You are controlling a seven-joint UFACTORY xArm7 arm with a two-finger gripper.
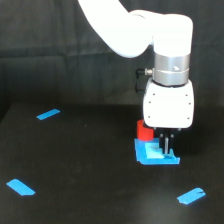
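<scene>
My gripper points straight down at the right of the camera view, its dark fingers low over a blue patch on the black table. The patch has a lighter blue middle. A small red object shows at the patch's back left, just left of the fingers and partly behind the white hand. Its full shape is hidden. At this size I cannot tell whether the fingers are apart or hold anything.
Blue tape strips lie on the black table: one at the back left, one at the front left and one at the front right. The table's left and middle are clear. A dark curtain hangs behind.
</scene>
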